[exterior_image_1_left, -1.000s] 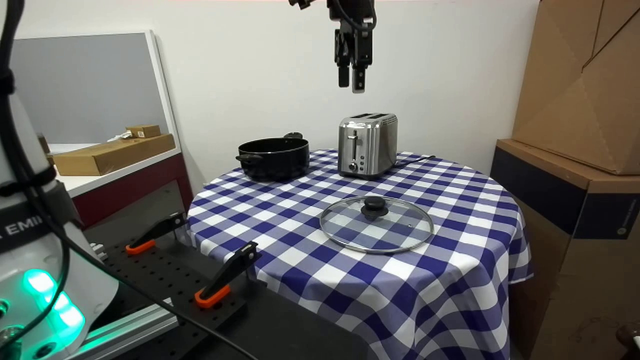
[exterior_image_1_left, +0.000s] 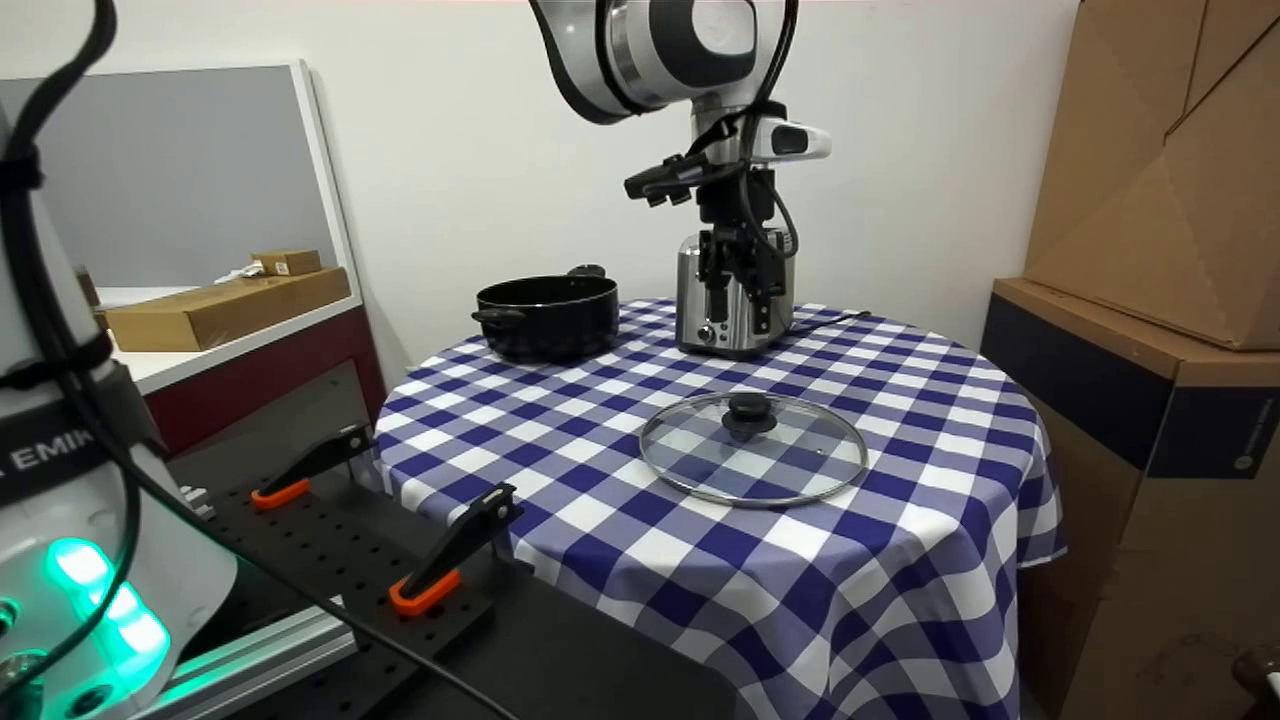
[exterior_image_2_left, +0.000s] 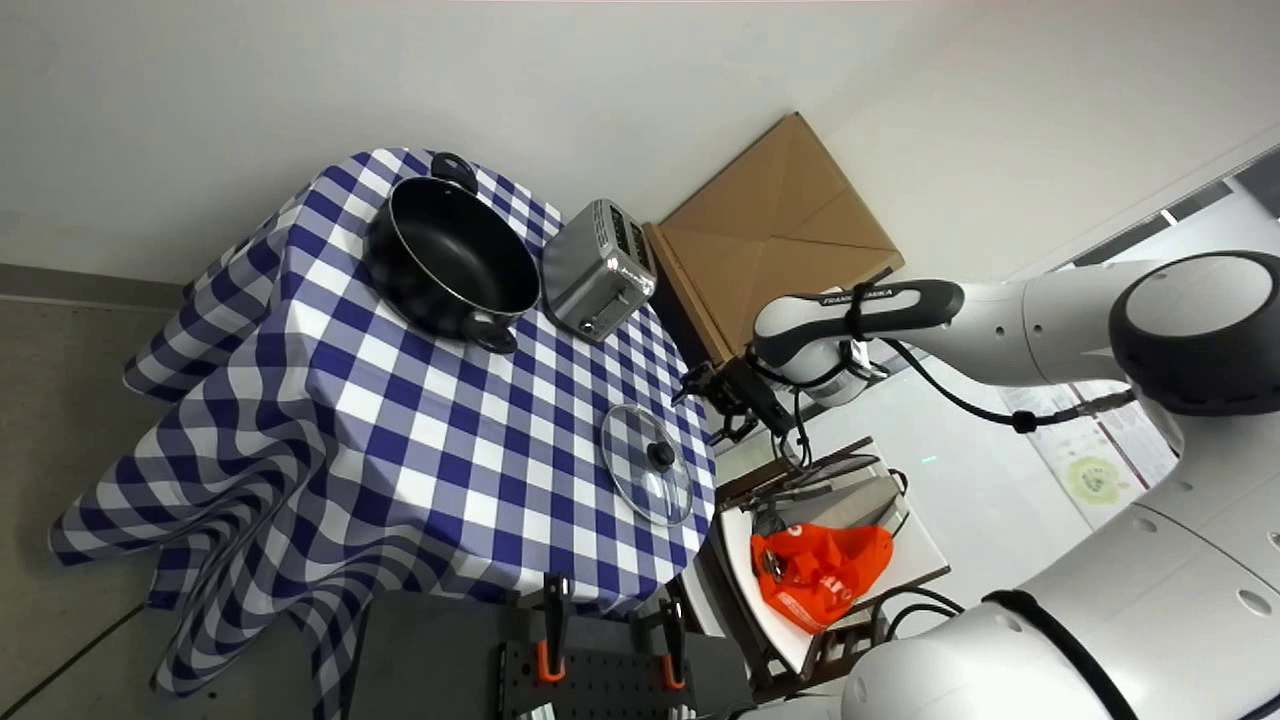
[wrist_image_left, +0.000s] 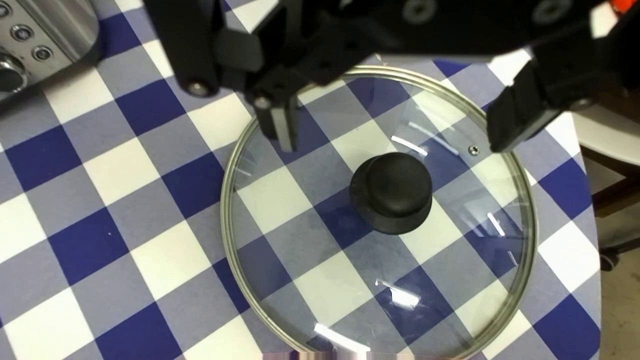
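A round glass lid (exterior_image_1_left: 780, 462) with a metal rim lies flat on the checkered tablecloth, its black knob (wrist_image_left: 396, 192) pointing up. My gripper hangs above the lid, with its fingers spread wide and nothing between them. In the wrist view the knob appears just below the gap between the fingertips. From the side, the gripper is clearly higher than the knob. An empty black pot (exterior_image_2_left: 462, 258) with two handles stands uncovered at the far left of the table.
A silver toaster (exterior_image_2_left: 600, 270) stands beside the pot at the back of the table, and part of it shows behind the gripper. Two clamps (exterior_image_1_left: 456, 546) sit at the near edge. Large cardboard boxes (exterior_image_1_left: 1152, 180) stand to the right. Bare cloth surrounds the lid.
My gripper has come down a long way, from above the toaster's top to in front of it, and its fingers look farther apart. The lid, pot and toaster have not moved.
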